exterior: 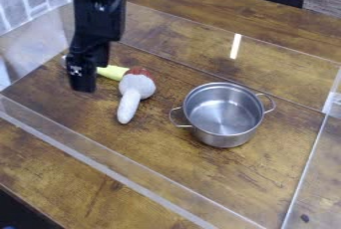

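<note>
My black gripper (83,72) hangs at the left over the wooden table, open, its fingers pointing down just left of a yellow-handled utensil (112,73), part of which it hides. A white object with a rounded, red-marked top and a narrow end (134,97) lies to the right of the gripper. A steel pot (222,116) with two side handles stands right of centre.
The wooden table (147,173) is bare at the front and back. Clear panels or edges run along the left and right sides. A white strip (236,47) is at the back.
</note>
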